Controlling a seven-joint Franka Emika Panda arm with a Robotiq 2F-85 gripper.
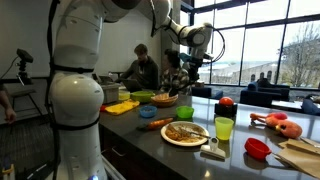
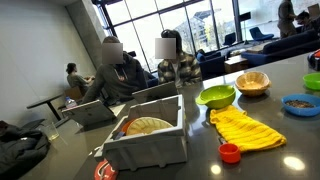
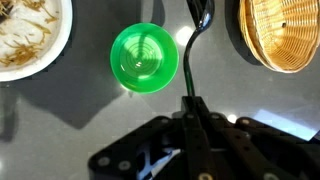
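Note:
In the wrist view my gripper is shut on the handle of a dark spoon-like utensil. The utensil reaches toward the top edge of that view, where its wider end is cut off. A green bowl stands below and to the left of it, with nothing seen inside. At the upper left is a white plate with brownish strands of food on it. In exterior view 1 the arm holds the gripper high above the table, clear of the green bowl and the plate.
A wicker basket is at the wrist view's upper right. A carrot, blue bowl, yellow-green cup and red bowl share the table. Exterior view 2 shows a grey bin and a yellow cloth.

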